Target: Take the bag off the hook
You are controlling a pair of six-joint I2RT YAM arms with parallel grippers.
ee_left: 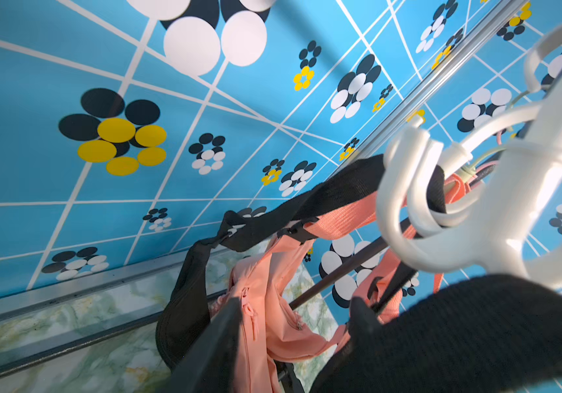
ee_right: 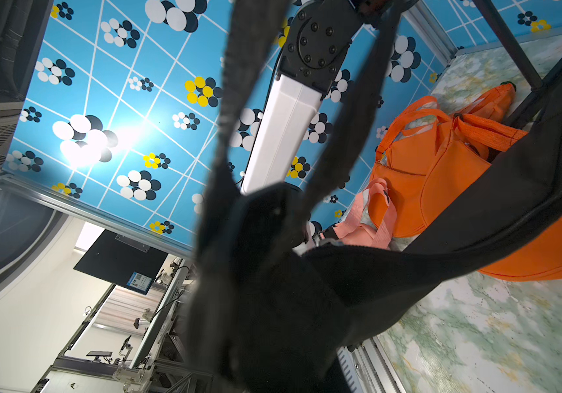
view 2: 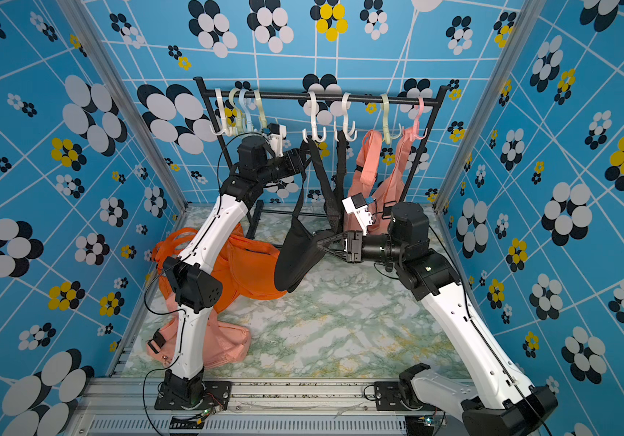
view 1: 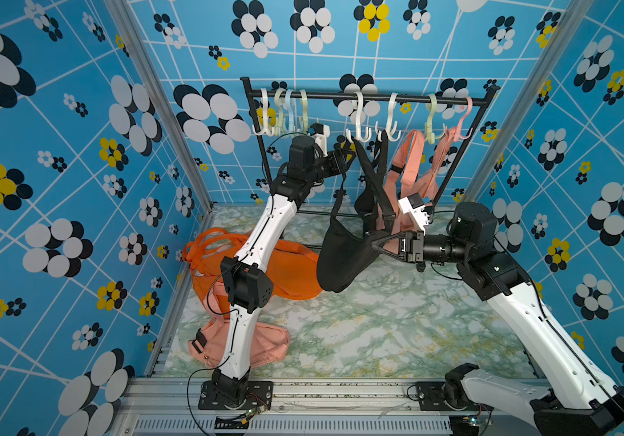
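The black bag point(view 1: 344, 265) hangs by straps point(view 1: 366, 170) from white hooks point(view 2: 314, 127) on the rail. In the left wrist view a black strap point(ee_left: 339, 180) loops over a white hook point(ee_left: 425, 242). My left gripper point(view 1: 342, 161) is up at the straps just below the hooks; its fingers are blurred, apparently part open. My right gripper point(view 1: 384, 245) is shut on the black bag, lower down and toward the front; its fingertips are hidden in dark fabric in the right wrist view.
Pink bags point(view 1: 413, 174) hang right of the black one. An orange bag point(view 2: 253, 269) and a pink bag point(view 2: 217, 341) lie on the marble floor at left. The rail's frame point(view 2: 424, 145) stands at the back; the front right floor is clear.
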